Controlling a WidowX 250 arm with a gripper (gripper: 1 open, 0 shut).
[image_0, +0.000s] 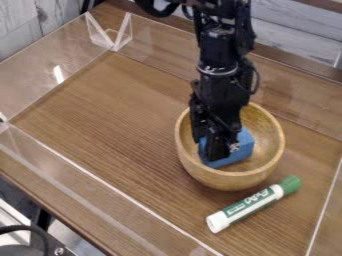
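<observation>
My black gripper (217, 130) reaches down from the top into a tan bowl (227, 178) at the middle right. Inside the bowl, right at the fingertips, is a blue block (238, 148), partly hidden behind the gripper. The fingers look closed at or on the block, though the dark fingers make the exact grip hard to see.
A white tube with a green cap (251, 205) lies on the wooden table (107, 130) in front of the bowl, at the lower right. The left part of the table is clear, bordered by clear walls. Cables show at the lower left.
</observation>
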